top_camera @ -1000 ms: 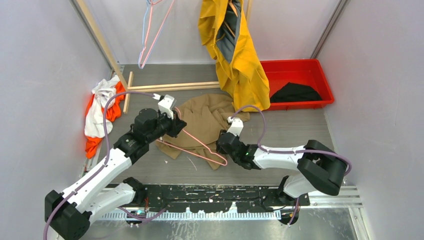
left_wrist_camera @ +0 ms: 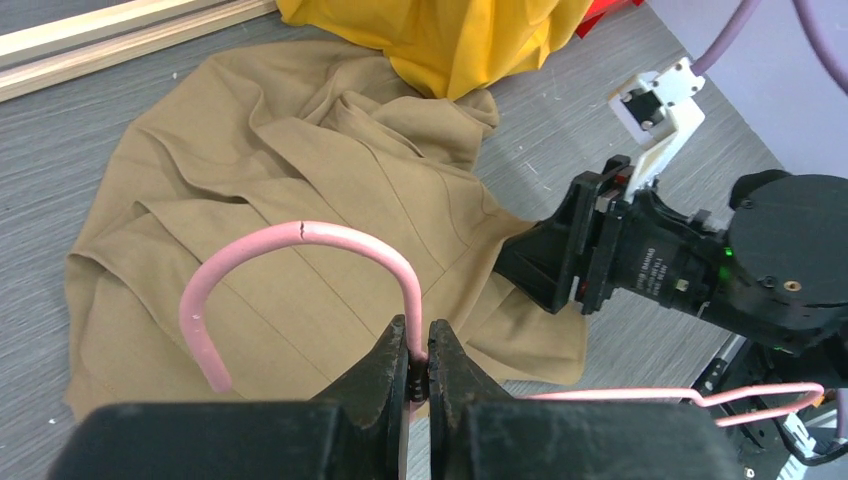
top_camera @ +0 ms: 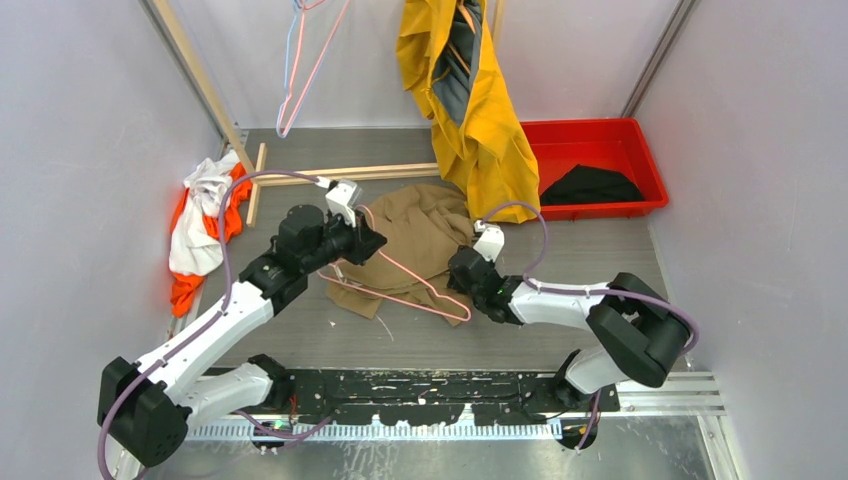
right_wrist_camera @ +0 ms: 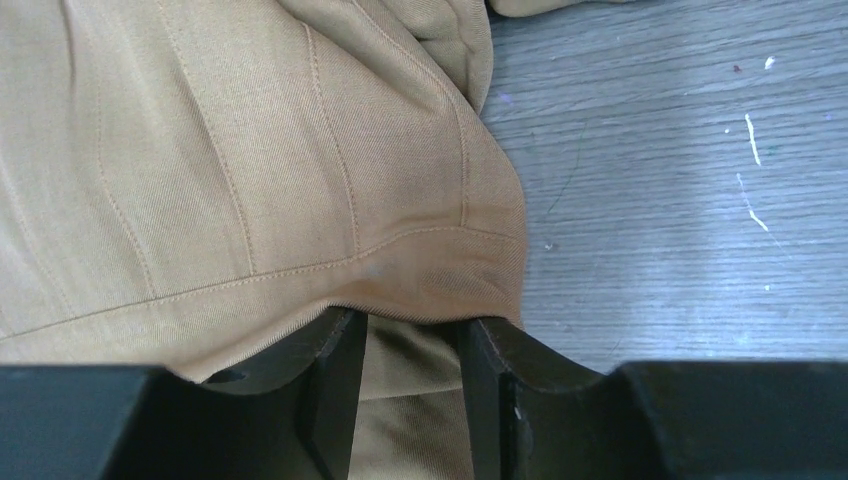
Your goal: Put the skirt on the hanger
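Note:
A khaki skirt (top_camera: 410,235) lies folded and creased on the grey floor, filling much of both wrist views. Above it, my left gripper is shut on a pink hanger (left_wrist_camera: 300,232), gripped near its hook; the hanger's long bars slant down to the right in the top view. At the skirt's right edge is my right gripper, its fingers apart at a hemmed fold of the cloth, partly hidden under it. Whether the cloth is pinched there is not clear.
A yellow garment (top_camera: 480,160) hangs at the back, beside a red bin (top_camera: 600,212) holding dark cloth. White and orange clothes (top_camera: 190,240) lie at the left. Spare hangers (top_camera: 296,70) hang at the back left, near wooden bars (top_camera: 350,172).
Both grippers have moved a little toward the back and right; the hanger moved with my left one, and the skirt's near-right part has shifted with my right one.

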